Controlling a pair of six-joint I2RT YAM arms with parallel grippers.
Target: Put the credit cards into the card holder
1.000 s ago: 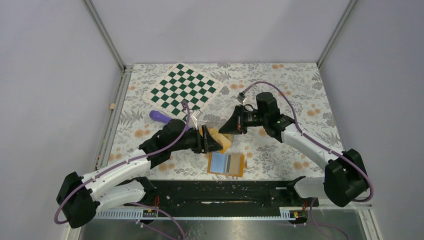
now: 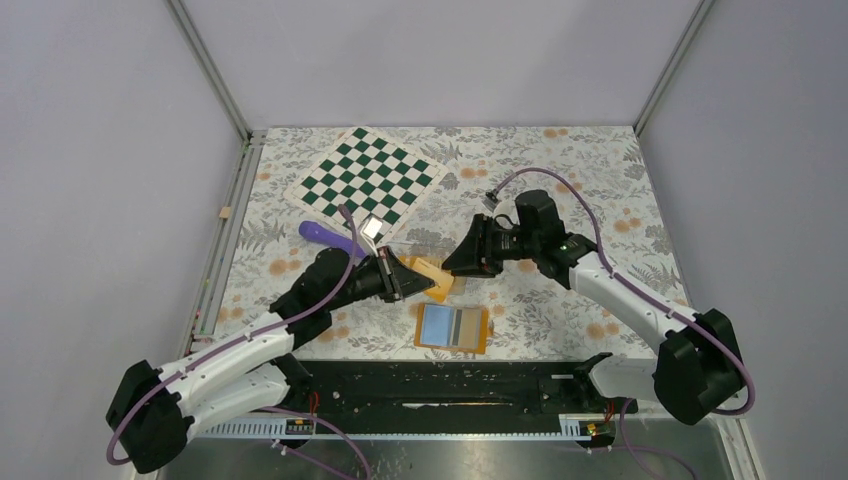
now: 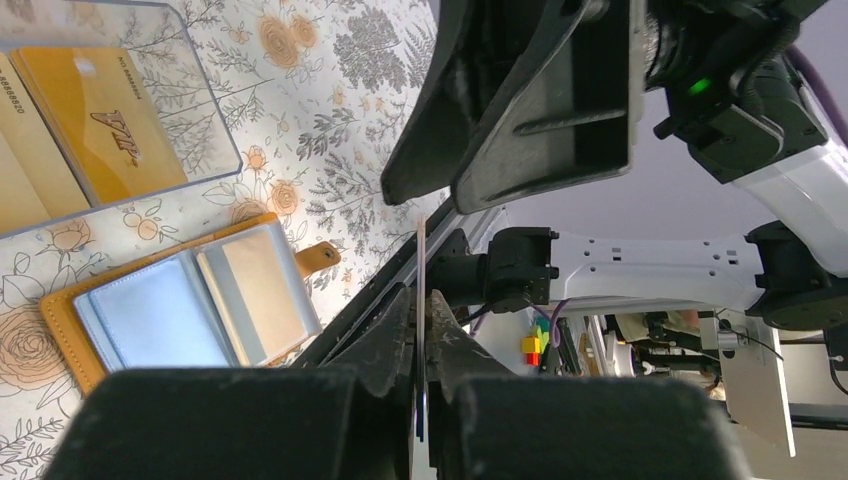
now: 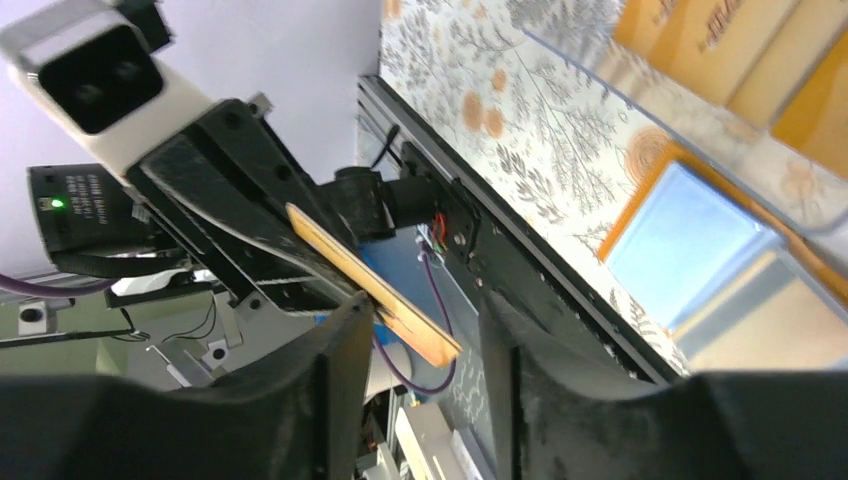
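My left gripper (image 2: 400,278) is shut on a yellow card (image 2: 437,280), seen edge-on between its fingers in the left wrist view (image 3: 421,310). My right gripper (image 2: 465,255) faces it from the right, part open; in the right wrist view the card's end shows in the gap between its fingers. The card holder (image 2: 450,326), orange with blue and beige inserts, lies open near the table's front edge. A clear box (image 3: 210,150) of yellow cards lies behind it.
A checkered mat (image 2: 360,170) lies at the back left, with a purple object (image 2: 320,233) below it. The table's back right is clear. Both arms are close together over the middle, behind the card holder.
My left gripper has drawn back slightly to the left with the card. My right gripper has shifted slightly down and right, and its fingers look further apart.
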